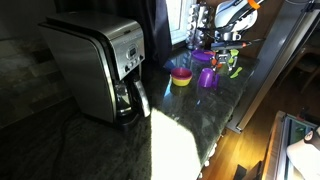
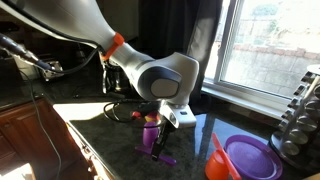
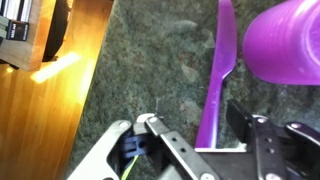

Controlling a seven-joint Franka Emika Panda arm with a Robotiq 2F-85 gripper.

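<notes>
A purple plastic knife lies on the dark counter, its handle running down between the fingers in the wrist view. My gripper is partly open above it, with a finger on either side of the handle and gaps visible; contact cannot be made out. Just right of the knife is a purple cup. In exterior view 2 the gripper points down at the counter, partly in front of the cup. From exterior view 1, the purple cup stands near the counter's edge.
A purple plate and an orange-red cup holding a utensil are to the right in exterior view 2. Yellow and red bowls sit near the coffee maker. Beyond the counter edge, the wood floor shows.
</notes>
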